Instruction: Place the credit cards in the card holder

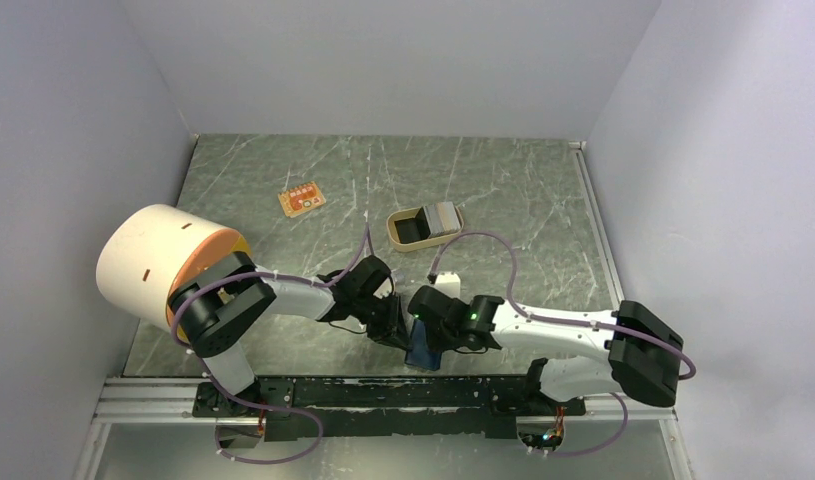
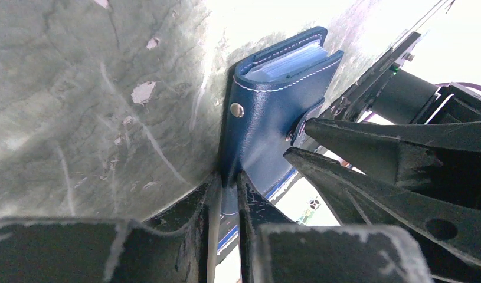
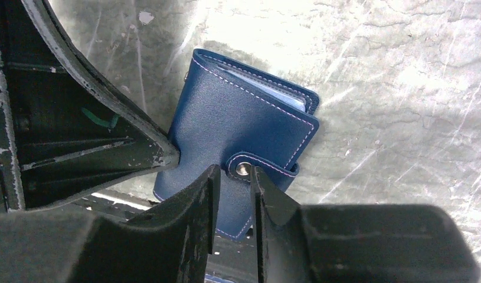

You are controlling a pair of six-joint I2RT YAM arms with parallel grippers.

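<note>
The navy card holder [image 1: 421,350] lies near the table's front edge, with clear sleeves in its open end and a snap tab [image 3: 243,169] across its face. My left gripper is shut on the holder's lower side. My right gripper stands open over the tab, its fingertips close around the metal snap. A tan box [image 1: 393,230] behind the arms has a dark compartment and pale cards [image 1: 441,219] at its right.
An orange card [image 1: 301,198] lies at the back left. A large white cylinder [image 1: 153,260] stands at the left. The back of the marble table is mostly clear.
</note>
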